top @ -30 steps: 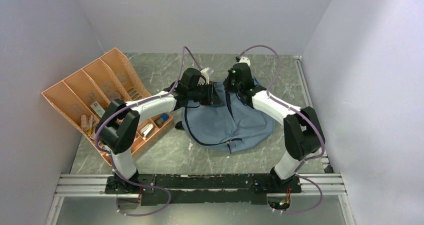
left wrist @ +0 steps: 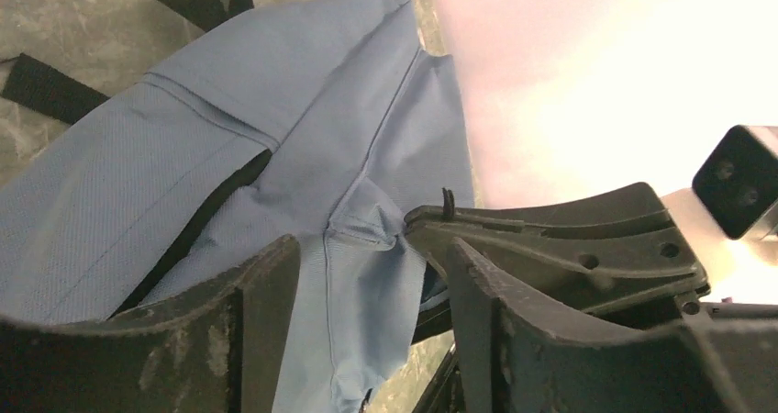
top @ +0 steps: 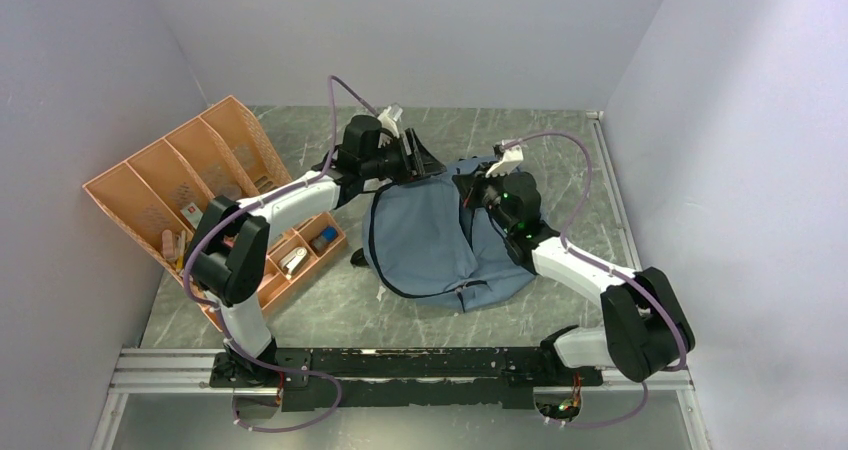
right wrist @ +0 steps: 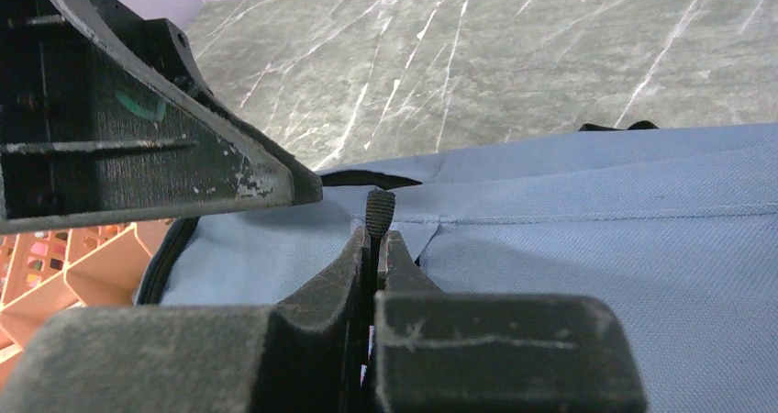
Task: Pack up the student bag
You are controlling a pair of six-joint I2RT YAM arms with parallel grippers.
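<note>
The blue-grey bag point(top: 418, 232) lies on the table with black zipper edging point(top: 380, 262) along its left and near sides. Over its back edge my left gripper point(top: 430, 160) is open; in the left wrist view, nothing is pinched between its fingers, and bag cloth shows beyond them. My right gripper is shut on a black pull tab point(right wrist: 379, 213), whose ribbed end sticks up from between the fingertips. The same tab point(left wrist: 448, 202) shows in the left wrist view, beside folded cloth at my right gripper's fingertips. The bag's inside cannot be seen.
A tan compartment organizer point(top: 160, 185) stands at the left, partly behind my left arm. It holds a white item point(top: 293, 260), a blue-capped item point(top: 325, 237) and other small things. Bare marble tabletop point(top: 575, 160) shows at the back right.
My right gripper has shifted nearer and slightly right, its arm swinging outward. My left gripper has moved back from the bag's middle, and its fingers look wider apart. The bag's right side has bunched.
</note>
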